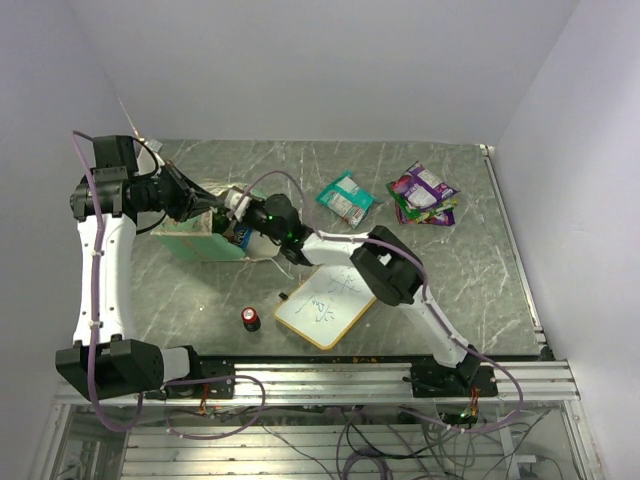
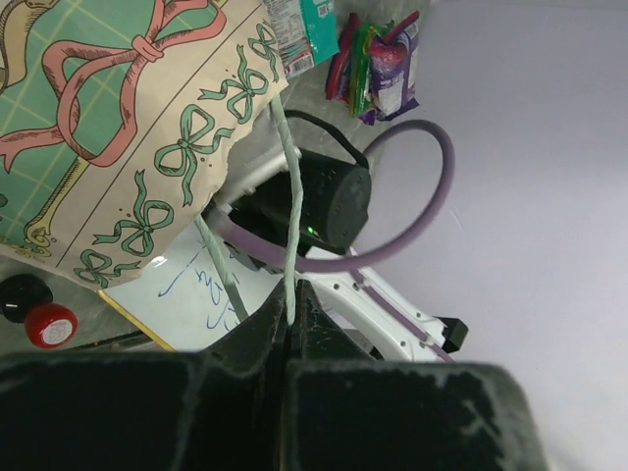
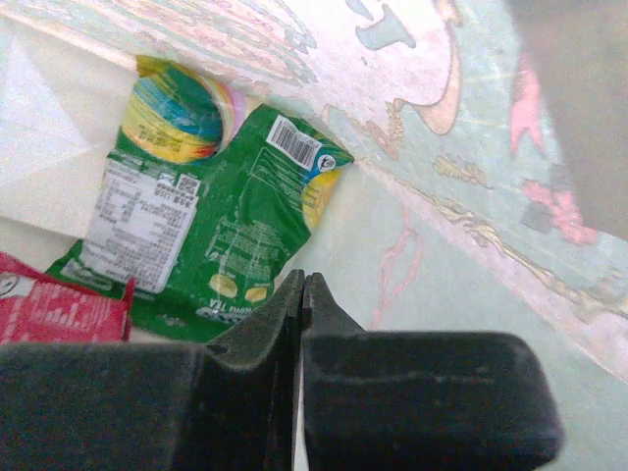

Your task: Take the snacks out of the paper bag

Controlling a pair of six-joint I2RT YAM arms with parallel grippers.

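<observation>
The paper bag (image 1: pixel 205 246), printed with ribbons and bows, stands at the left of the table; its patterned side (image 2: pixel 211 137) fills the upper left of the left wrist view. My left gripper is shut on the bag's pale green twisted cord handle (image 2: pixel 294 211). Inside the bag, a green snack packet (image 3: pixel 231 216) leans against the wall, and part of a red packet (image 3: pixel 64 309) shows at lower left. My right gripper is shut with nothing between its fingers, and the green packet lies outside them.
A teal packet (image 1: pixel 347 199) and a pile of purple and green packets (image 1: pixel 424 192) lie at the back of the table. Near the front are a whiteboard (image 1: pixel 325 308) and a red-topped black can (image 1: pixel 251 319). Bare table lies at the right.
</observation>
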